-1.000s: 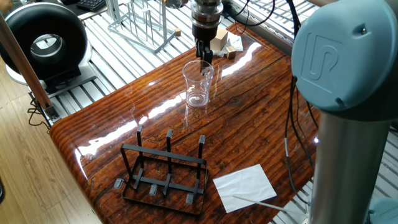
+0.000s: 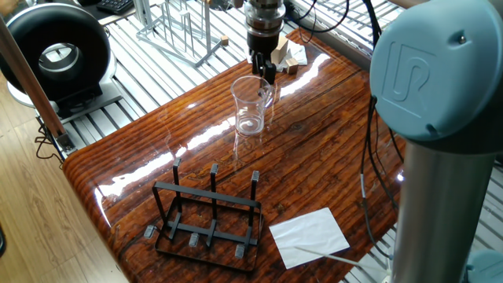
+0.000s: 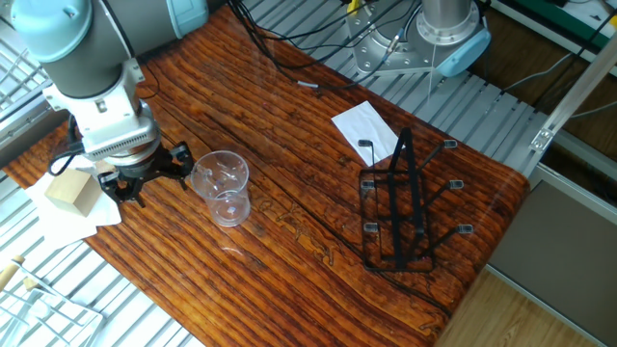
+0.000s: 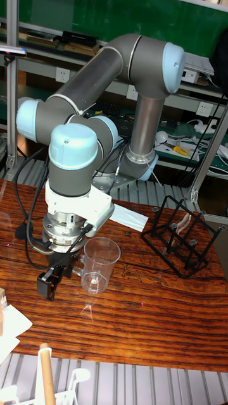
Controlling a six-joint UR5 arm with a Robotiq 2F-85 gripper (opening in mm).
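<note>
A clear, empty plastic cup (image 2: 250, 118) with a side handle stands upright on the glossy wooden table. In exterior view 2 the cup (image 3: 229, 188) is just right of my gripper (image 3: 161, 190), whose black fingers are spread wide with nothing visible between them. Exterior view 3 has the gripper (image 4: 59, 283) on the handle side of the cup (image 4: 99, 266), low over the table; whether they touch is hard to tell. A black wire rack (image 2: 208, 224) with several upright prongs rests on the table, well apart from the cup.
A white sheet (image 2: 309, 237) lies beside the rack. Wooden blocks (image 3: 74, 193) sit on white paper at the table edge near the gripper. Cables (image 3: 289, 69) run along the robot's base side. Table surface between cup and rack is clear.
My gripper has shifted slightly to the right and up in exterior view 1. The cup, the rack and the sheet have stayed in place.
</note>
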